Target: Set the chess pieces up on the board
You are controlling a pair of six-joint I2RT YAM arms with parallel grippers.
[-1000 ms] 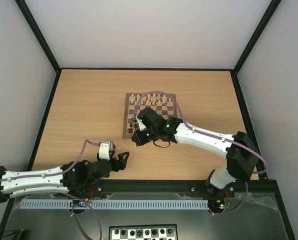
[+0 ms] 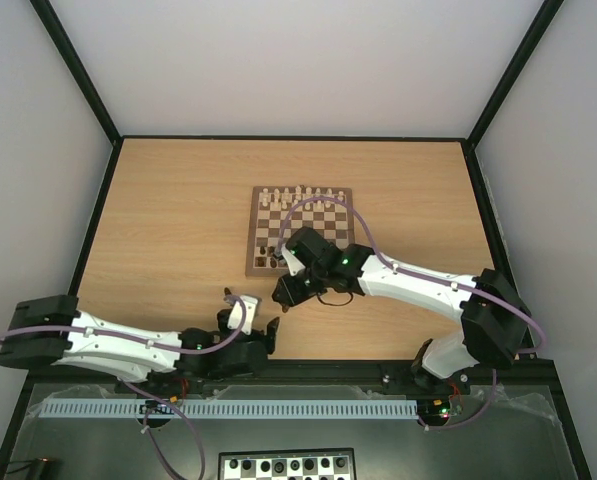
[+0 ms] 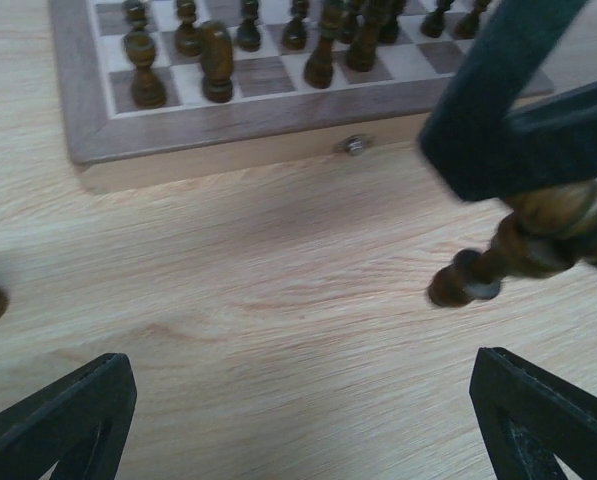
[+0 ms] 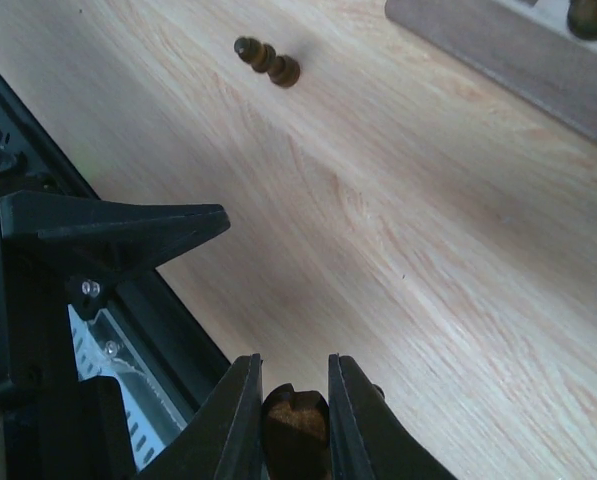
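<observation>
Dark brown chess pieces stand on the near rows of the board [image 2: 250, 235], and pale ones [image 2: 303, 195] fill its far side. My right gripper is shut on a dark chess piece [image 3: 518, 245], held tilted above the bare table in front of the board. In the left wrist view, my left gripper stands open, its fingers wide apart with nothing between them; the held piece hangs beyond its right finger. One left finger [image 4: 128, 235] also reaches into the right wrist view. Apart from the board lies a loose dark piece [image 4: 268, 62].
A small metal latch [image 3: 354, 144] sticks out of the board's near side. The dark frame [image 2: 308, 370] borders the table's front edge, close to both arms. Wood to the left, right and back of the board is clear.
My left gripper has moved right, closer to the right one. The right gripper has shifted slightly toward the front edge and right, away from the board.
</observation>
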